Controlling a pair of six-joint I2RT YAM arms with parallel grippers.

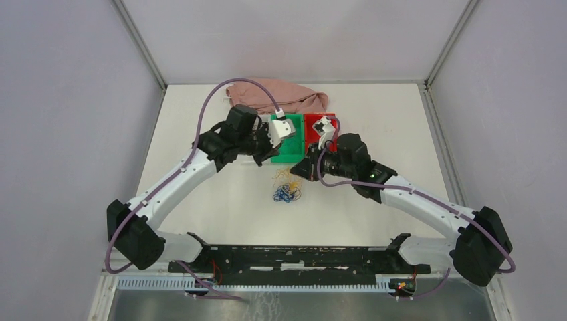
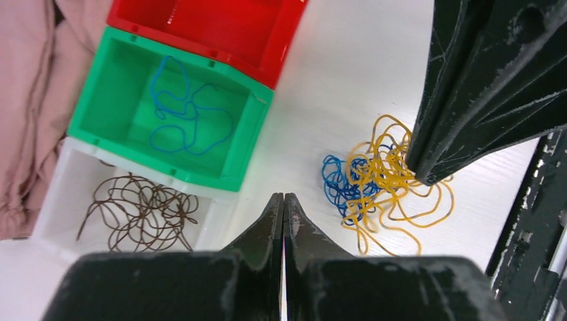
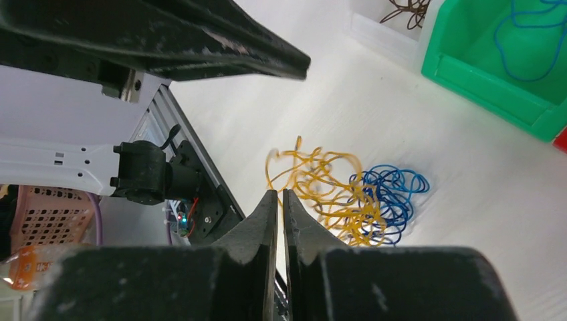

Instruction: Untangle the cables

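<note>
A loose yellow cable [image 2: 394, 174] is in the air by my right gripper, above a tangled blue cable [image 3: 401, 194] on the white table [image 1: 200, 214]. In the left wrist view my left gripper has its fingertips together, with little visible between them. In the right wrist view my right gripper has a narrow gap at its tips, above the yellow strands; whether it holds any of them cannot be told.
A green bin [image 2: 114, 107] with a blue cable, a red bin [image 2: 254, 27] and a white bin [image 2: 53, 207] with brown cable stand behind. A pink cloth [image 1: 281, 93] lies at the back.
</note>
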